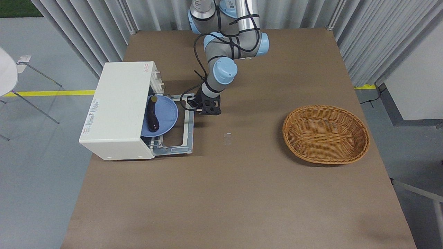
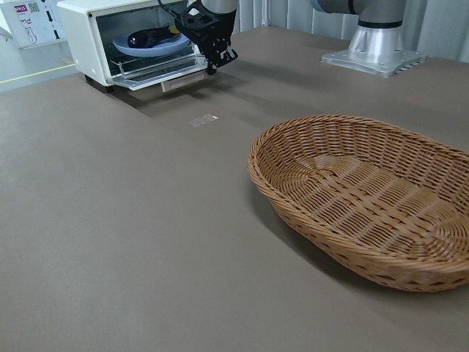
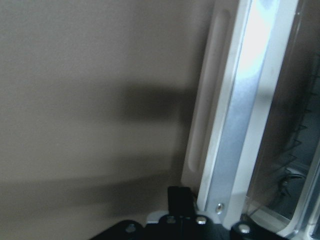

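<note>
A white toaster oven point(image 1: 112, 108) has its glass door point(image 1: 187, 137) lowered outward. Inside, on a blue plate point(image 1: 166, 114), lies a dark eggplant point(image 1: 152, 116), also visible in the left view. My black gripper is at the outer edge of the lowered door, against the door's front bar point(image 3: 235, 125), below it in the wrist view. Its fingertips look close together, but whether they grip the bar is unclear.
An empty oval wicker basket point(image 1: 326, 132) stands on the right of the brown table point(image 1: 241, 195). The middle and front of the table are bare apart from small clear strips.
</note>
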